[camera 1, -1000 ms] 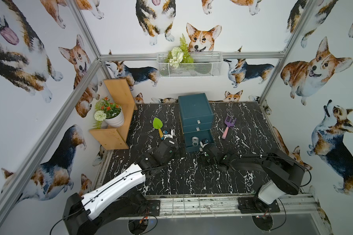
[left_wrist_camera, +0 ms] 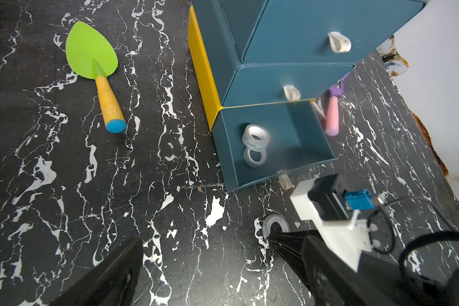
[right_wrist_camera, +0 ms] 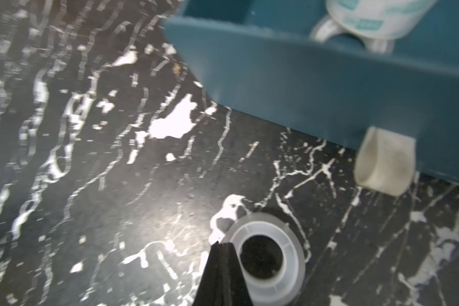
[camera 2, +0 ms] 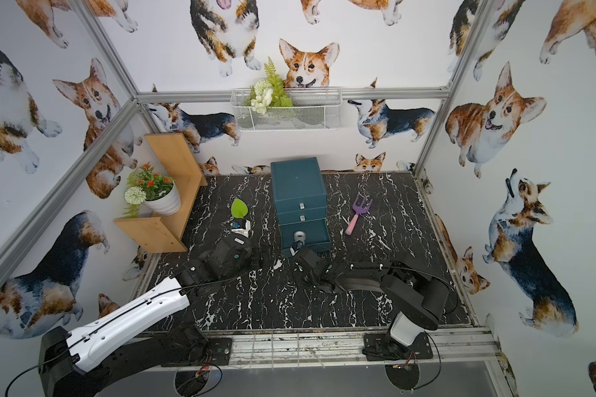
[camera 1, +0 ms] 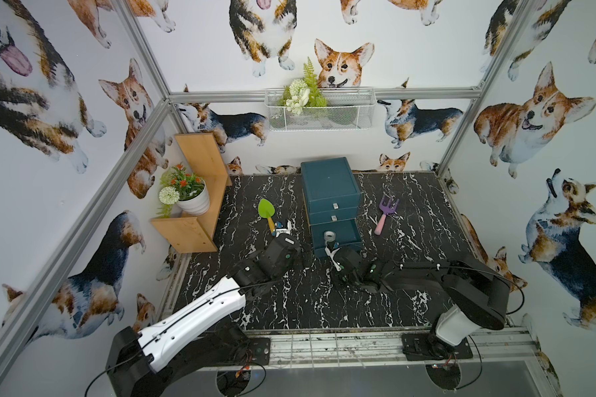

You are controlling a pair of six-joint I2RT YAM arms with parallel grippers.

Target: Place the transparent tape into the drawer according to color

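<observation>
A small clear tape ring (right_wrist_camera: pixel 292 257) lies flat on the black marbled table, just in front of the open bottom drawer (right_wrist_camera: pixel 290 84). My right gripper is shut with nothing between its fingers; its tips are at the ring's left rim in the right wrist view, the ring outside them. Inside the drawer, a larger clear tape roll (left_wrist_camera: pixel 249 141) rests on a smaller tape ring (left_wrist_camera: pixel 247 158). In the left wrist view my left gripper is open and empty, its blurred fingers far apart over bare table.
The teal cabinet (camera 1: pixel 327 182) has its two upper drawers closed. A cream pull tab (right_wrist_camera: pixel 387 160) sticks out from the open drawer's front. A green trowel (left_wrist_camera: pixel 109 102) lies left of the cabinet, a purple fork (camera 1: pixel 384 215) right. The table's front middle is clear.
My right gripper has moved left. Its fingers closed at the edge of the small clear tape ring without catching it, leaving it on the table. The ring now lies slightly farther from the drawer's tab.
</observation>
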